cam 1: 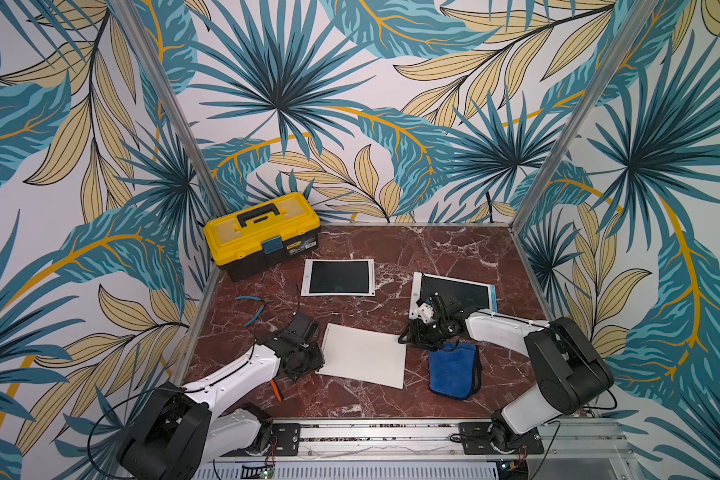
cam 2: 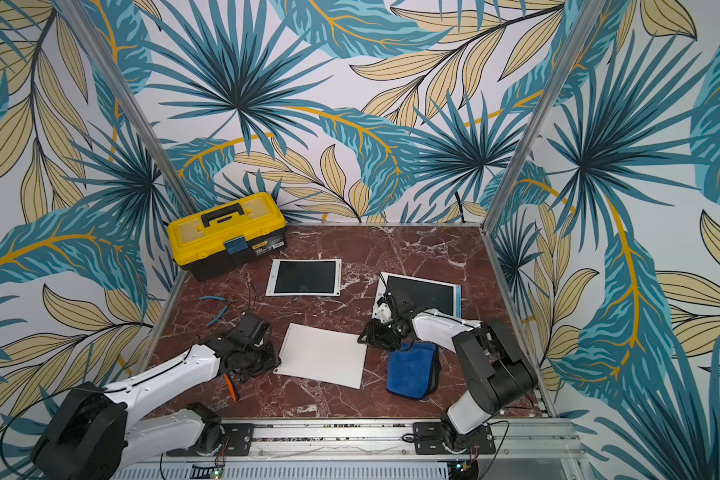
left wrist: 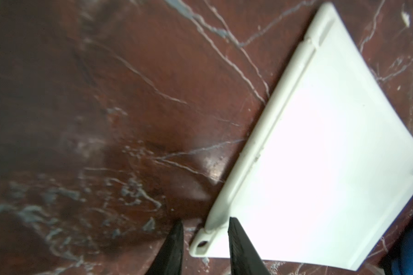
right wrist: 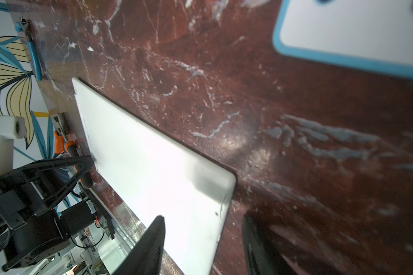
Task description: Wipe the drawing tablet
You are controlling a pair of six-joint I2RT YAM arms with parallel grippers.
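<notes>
A white drawing tablet (cam 1: 364,356) lies at the middle front of the table, a blank white face up. My left gripper is at its left edge, its parted fingers to either side of a corner that has a small hole. At the right edge, my right gripper stands with its fingers apart, one over the white face and one over bare table. Whether either touches the tablet I cannot tell. A folded blue cloth (cam 1: 452,370) rests just right of the tablet, below the right gripper.
Two dark-screened tablets lie further back, one white-framed (cam 1: 340,277) and one blue-edged (cam 1: 468,293), partly behind the right arm. A yellow toolbox (cam 1: 262,232) fills the back left. Blue-handled pliers (cam 1: 254,310) and an orange-handled tool (cam 1: 276,390) lie near the left arm.
</notes>
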